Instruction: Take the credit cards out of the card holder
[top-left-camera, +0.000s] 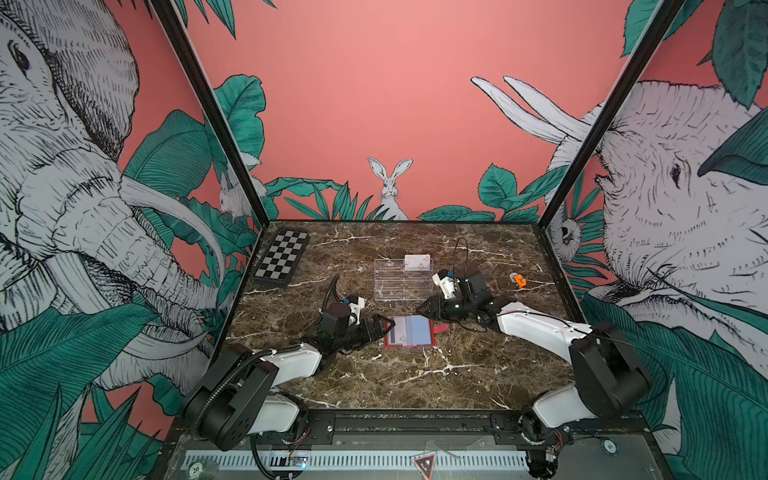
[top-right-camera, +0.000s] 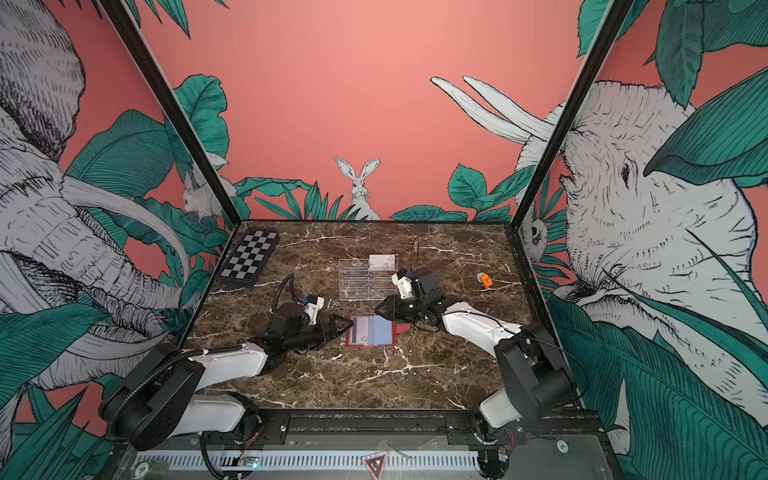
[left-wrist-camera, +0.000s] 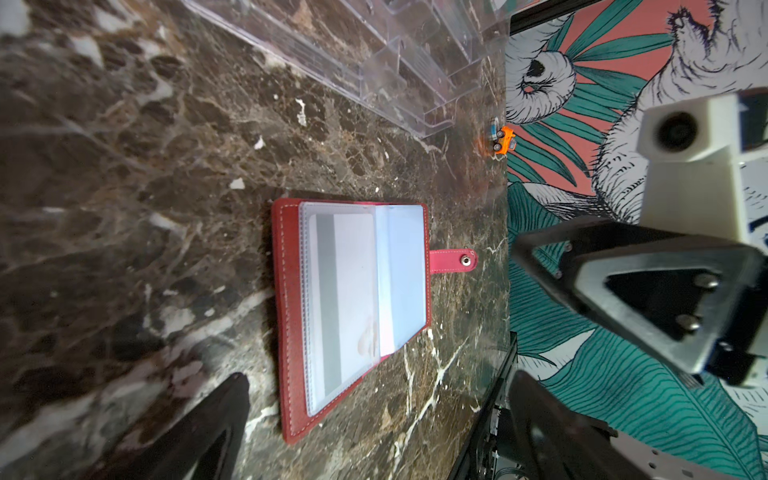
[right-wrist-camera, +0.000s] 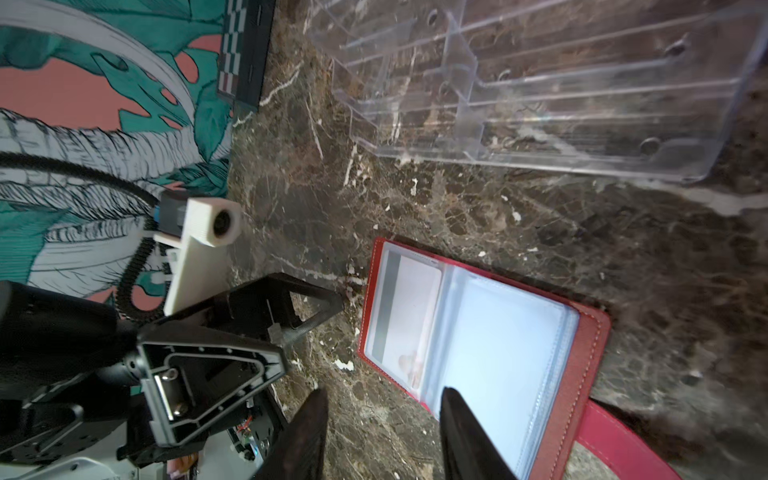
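Note:
The red card holder (top-left-camera: 409, 345) lies spread flat on the marble table, its snap strap (left-wrist-camera: 453, 261) pointing right. Clear sleeves fill both halves: a whitish card with a grey stripe (left-wrist-camera: 344, 288) shows in the left one, pale blue (right-wrist-camera: 504, 352) in the right. Just off the holder's left edge is my left gripper (top-left-camera: 390, 324), open and empty; its fingers frame the bottom of the left wrist view. Over the holder's upper right side hovers my right gripper, fingers part open, no object between its fingers. Whether its tips touch the sleeve cannot be told.
Behind the holder stands a clear tiered rack (top-left-camera: 392, 280) with a white card (top-left-camera: 417, 261) in its back right part. A checkered black board (top-left-camera: 281, 256) lies back left, a small orange toy (top-left-camera: 518, 280) right. The front table is bare.

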